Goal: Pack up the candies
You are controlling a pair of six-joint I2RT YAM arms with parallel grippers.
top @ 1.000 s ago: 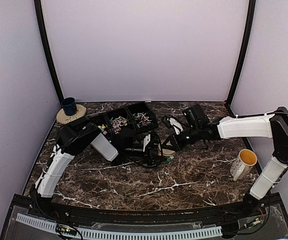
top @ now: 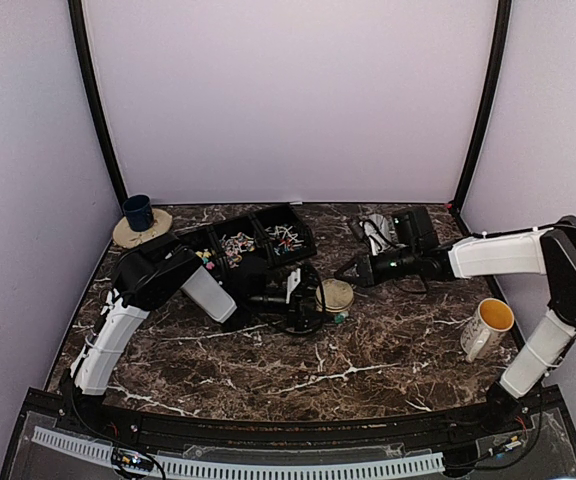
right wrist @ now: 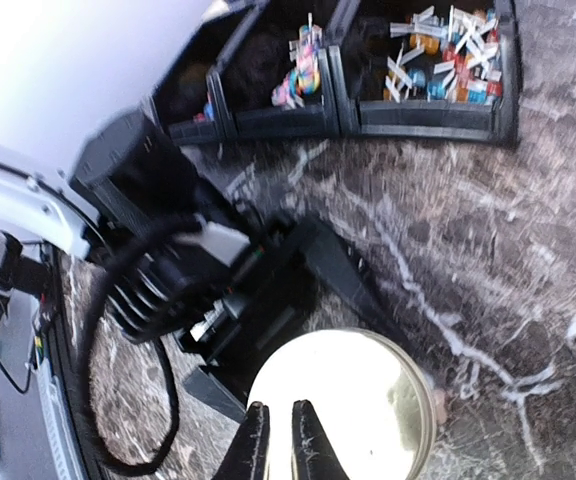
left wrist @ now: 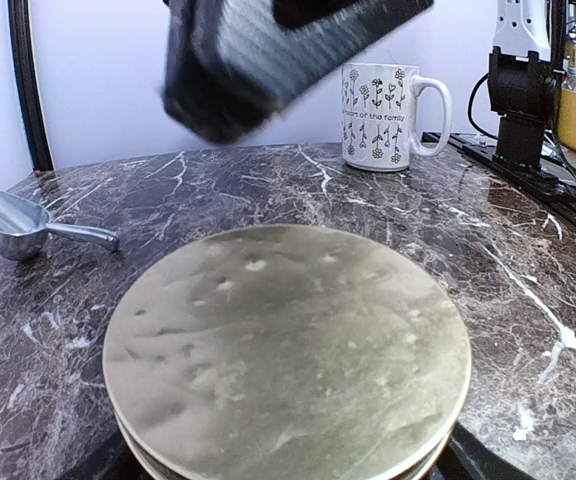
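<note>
A round container with a pale disc lid [top: 334,295] [left wrist: 286,350] stands at mid-table, filling the lower left wrist view. My left gripper [top: 308,305] is around it, low; my right gripper shows above the lid in that view. My right gripper [top: 358,270] is above and right of the lid, fingertips close together; what is between them is too small to tell. A black sectioned tray [top: 298,220] [right wrist: 438,130] holds wrapped candies in several compartments behind the grippers.
A white floral mug [top: 483,330] [left wrist: 378,115] stands at the right. A blue cup [top: 138,212] on a round board [top: 158,225] is at the back left. A metal scoop [left wrist: 18,225] lies beyond the lid in the left wrist view. The front table is clear.
My right gripper has lifted and moved back to the right, away from over the lid, uncovering more of it. The left arm has not moved.
</note>
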